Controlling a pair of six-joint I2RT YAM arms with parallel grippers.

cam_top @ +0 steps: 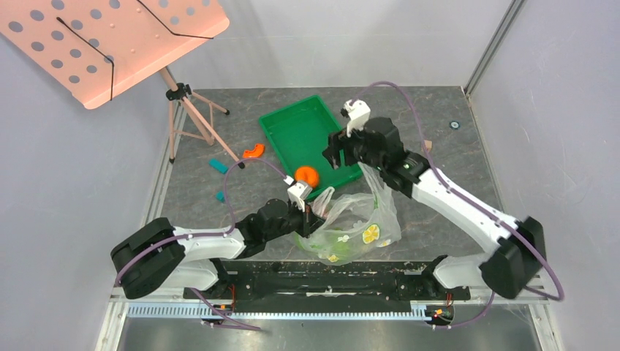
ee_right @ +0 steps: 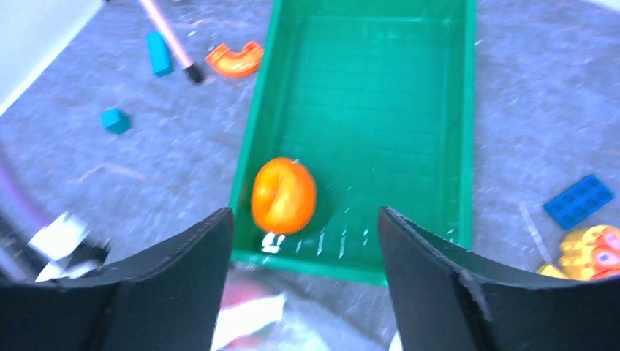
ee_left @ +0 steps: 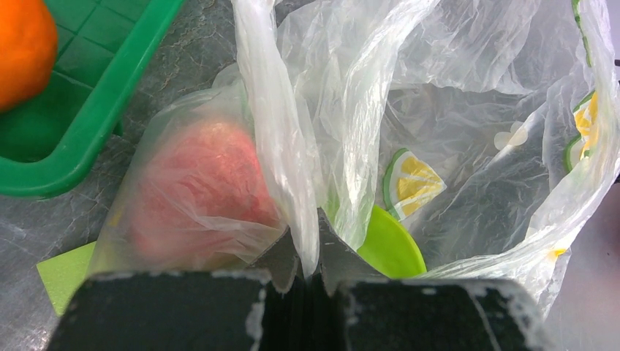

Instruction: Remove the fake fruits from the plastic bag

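Observation:
The plastic bag [cam_top: 365,234] lies at the front middle. My left gripper is shut on a gathered fold of it [ee_left: 285,146]. A blurry red fruit [ee_left: 197,190] shows through the plastic, with a light green object [ee_left: 387,241] inside too. An orange fruit [cam_top: 306,176] sits in the green bin [cam_top: 289,128]. My right gripper [cam_top: 336,146] is raised over the bin, fingers apart with nothing between them; in the right wrist view it looks down on bin and fruit.
Blue pieces [cam_top: 218,165], an orange arch [cam_top: 253,152], a tripod [cam_top: 205,128] and, at the right, a blue brick [ee_right: 577,201] and yellow toy [ee_right: 585,252] lie around the bin.

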